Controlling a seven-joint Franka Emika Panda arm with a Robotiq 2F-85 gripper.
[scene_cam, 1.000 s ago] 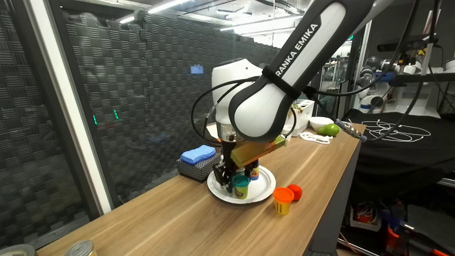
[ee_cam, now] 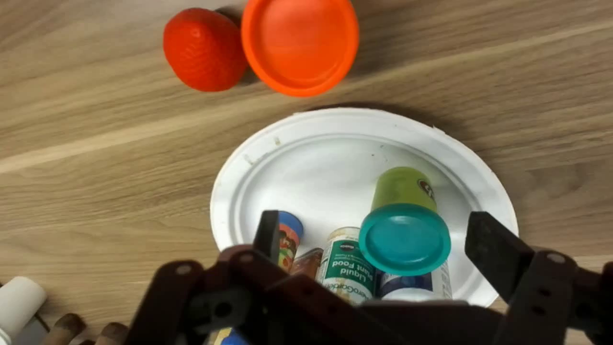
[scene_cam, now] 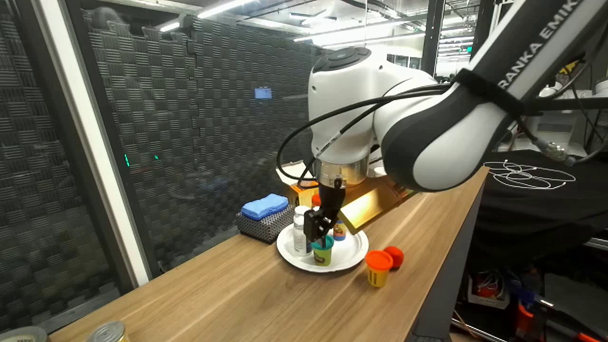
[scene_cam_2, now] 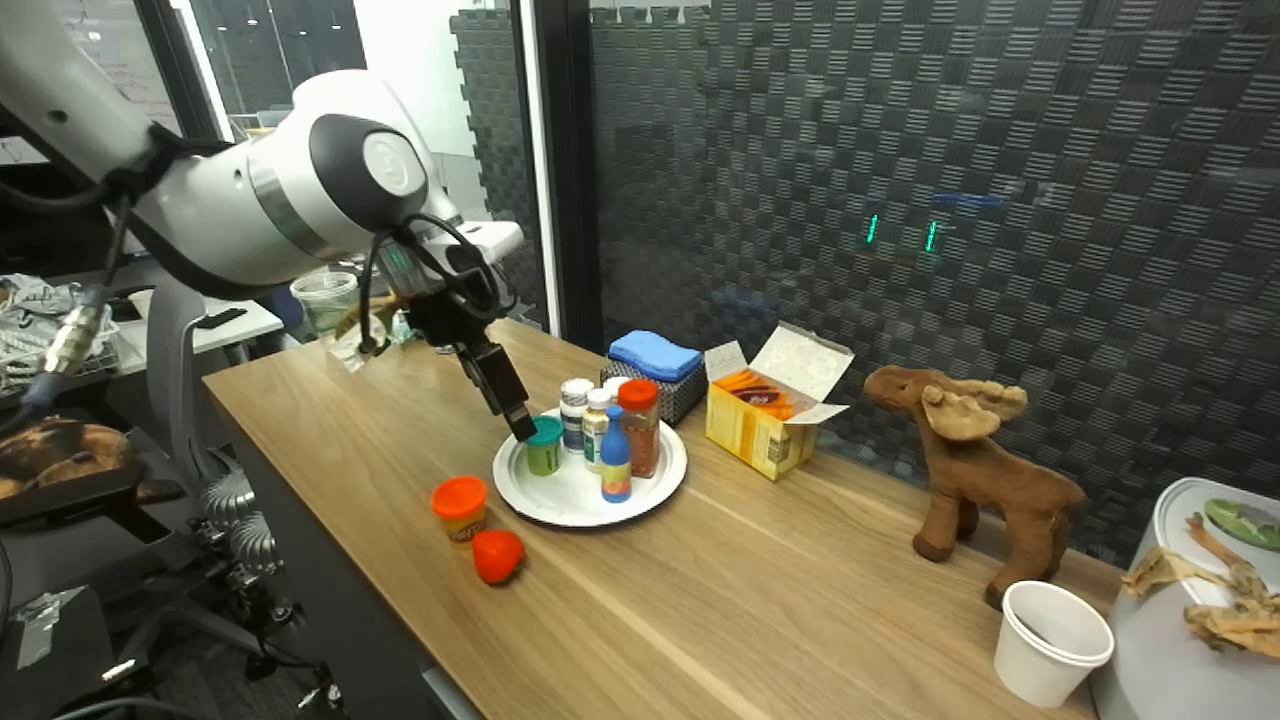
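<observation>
A green tub with a teal lid stands on the white plate, together with several bottles. My gripper is open over the plate, and its two fingers show on either side of the teal lid in the wrist view. The tub remains on the plate, not clasped. Behind it stand a white bottle, a green-labelled plant food bottle, a red-capped jar and a blue bottle. The upper parts of some bottles are hidden by the gripper in the wrist view.
An orange-lidded tub and a red strawberry-like object sit off the plate. Beyond it are a dark box with a blue cloth, an open yellow carton, a toy moose and white cups. Bare wood lies between.
My gripper has risen from low among the bottles on the plate, and the arm has shifted rightward in exterior view 1. The white bottle it was hiding now shows. The teal-lidded tub has stayed put.
</observation>
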